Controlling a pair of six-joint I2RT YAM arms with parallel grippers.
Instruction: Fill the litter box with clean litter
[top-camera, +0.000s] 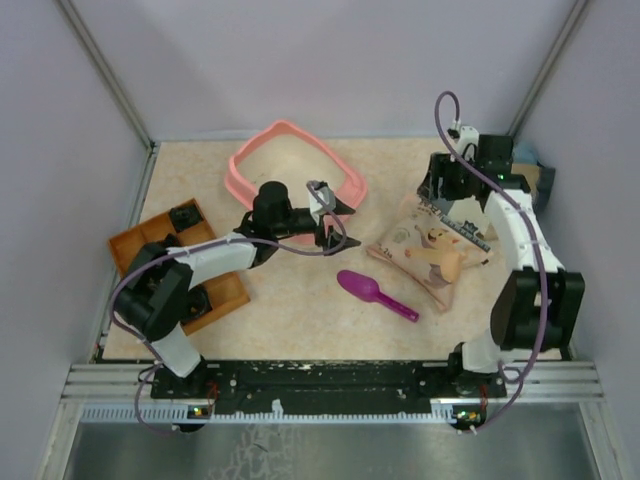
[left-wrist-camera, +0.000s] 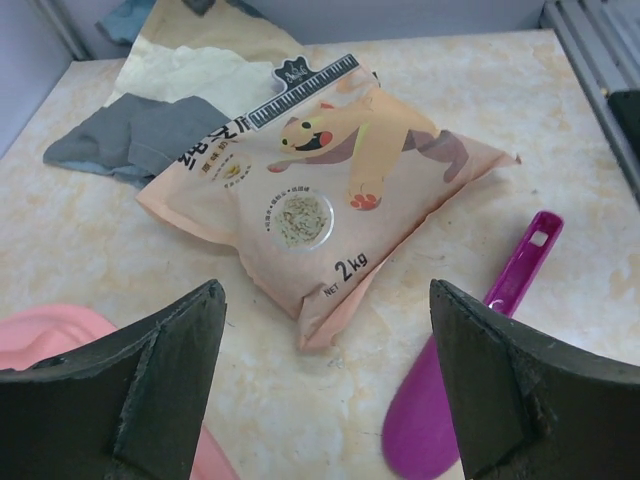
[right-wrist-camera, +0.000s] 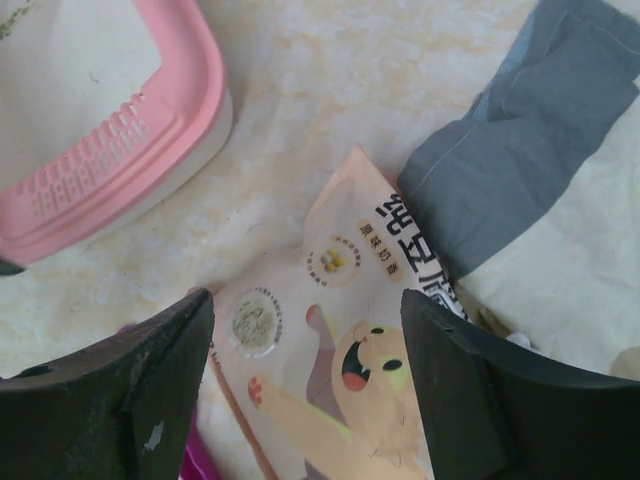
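Note:
The pink-rimmed litter box (top-camera: 244, 190) sits at the back centre, with an empty-looking white interior. My left gripper (top-camera: 345, 225) is open over its front right edge, nothing between its fingers. The printed 2kg litter bag (top-camera: 425, 255) (left-wrist-camera: 290, 220) (right-wrist-camera: 310, 360) lies flat on the table to the right. My right gripper (top-camera: 430, 175) is open above the bag's back end, its fingers empty in its wrist view. A purple scoop (top-camera: 370, 295) (left-wrist-camera: 420, 410) lies in front, between box and bag.
An orange tray (top-camera: 225, 290) with dark items stands at the left. Grey and cream cloths (left-wrist-camera: 110, 130) (right-wrist-camera: 540, 130) lie at the back right, partly under the right arm. The front centre table is clear around the scoop.

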